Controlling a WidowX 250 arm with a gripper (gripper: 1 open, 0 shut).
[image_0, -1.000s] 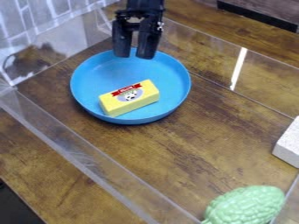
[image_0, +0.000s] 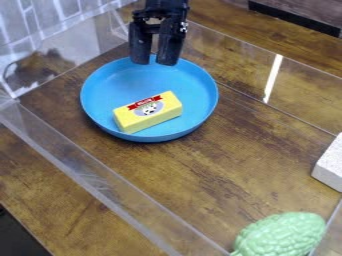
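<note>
My black gripper (image_0: 156, 50) hangs at the top centre, open with its two fingers apart and nothing between them, over the back part of a blue plate (image_0: 190, 100). A yellow box (image_0: 147, 111) with a red and white label, like a butter pack, lies on the front left part of the plate, below and apart from the gripper.
A white block (image_0: 330, 160) sits at the right edge and a green brain-shaped object (image_0: 278, 236) at the bottom right. Clear low walls border the wooden surface (image_0: 160, 190). The middle front and the right of the plate are bare wood.
The gripper has shifted very slightly over the plate. The plate, the yellow box and the other objects have stayed in place.
</note>
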